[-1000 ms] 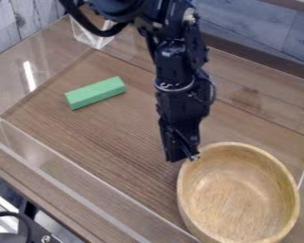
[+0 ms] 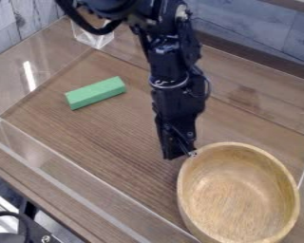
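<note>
The black robot arm reaches down from the top centre, its gripper [image 2: 178, 148] low over the wooden tabletop, just at the upper-left rim of a round wooden bowl [image 2: 237, 218]. The fingertips are dark and small, so whether they are open or shut, or hold anything, is unclear. A green block [image 2: 95, 92] lies on the table to the left of the arm. The bowl looks empty.
Bare tabletop [image 2: 79, 142] spreads left of and below the arm, and also at the upper right. A clear plastic item [image 2: 94, 30] stands at the top left. Light wall panels border the back, and a black cable shows at the bottom left.
The arm has shifted very slightly to the left near the bowl's rim. The bowl and green block look unchanged.
</note>
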